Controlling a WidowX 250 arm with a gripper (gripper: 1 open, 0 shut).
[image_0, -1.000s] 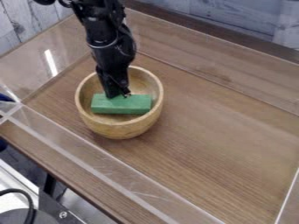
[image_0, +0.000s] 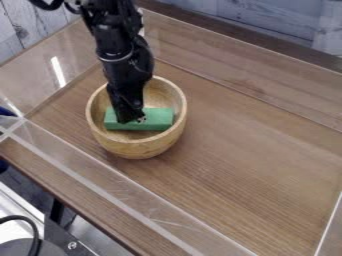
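Note:
A wooden bowl (image_0: 143, 146) sits left of the middle of the table, with a green block (image_0: 158, 118) lying in it. My black gripper (image_0: 126, 110) reaches down into the bowl from above, its tip at the block's upper side. The gripper looks shut; whether it touches the block I cannot tell.
The wooden tabletop (image_0: 241, 170) is clear to the right and in front of the bowl. A clear strip runs along the left edge, with a black cable (image_0: 27, 225) at the lower left corner. White edges border the table at the back.
The gripper has shifted very slightly within the bowl, and the block sits a little differently under its tip.

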